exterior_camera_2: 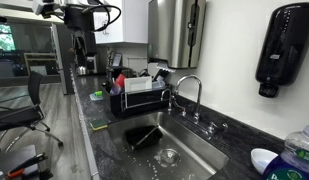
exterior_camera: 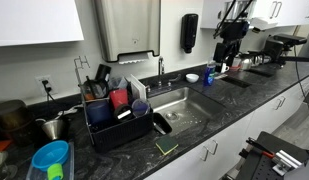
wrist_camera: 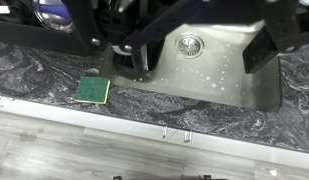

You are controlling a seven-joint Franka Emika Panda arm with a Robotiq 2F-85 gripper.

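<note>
My gripper hangs high above the front of the counter, with its dark fingers (wrist_camera: 262,48) wide apart and nothing seen between them. In the exterior view 1 the gripper (exterior_camera: 224,62) is at the upper right, well clear of the counter. A green and yellow sponge (wrist_camera: 92,89) lies on the dark counter near its front edge, left of the steel sink (wrist_camera: 219,85). The same sponge (exterior_camera: 167,147) shows in front of the dish rack. Inside the sink a dark pan (exterior_camera_2: 146,137) leans at the rack side.
A black dish rack (exterior_camera: 114,132) full of cups and utensils stands left of the sink. Farther left, a tray holds a blue bowl (exterior_camera: 51,153). Beyond the sink are a white bowl (exterior_camera_2: 262,158), a blue-capped bottle (exterior_camera_2: 294,158) and the faucet (exterior_camera_2: 198,90). The counter around the sponge is clear.
</note>
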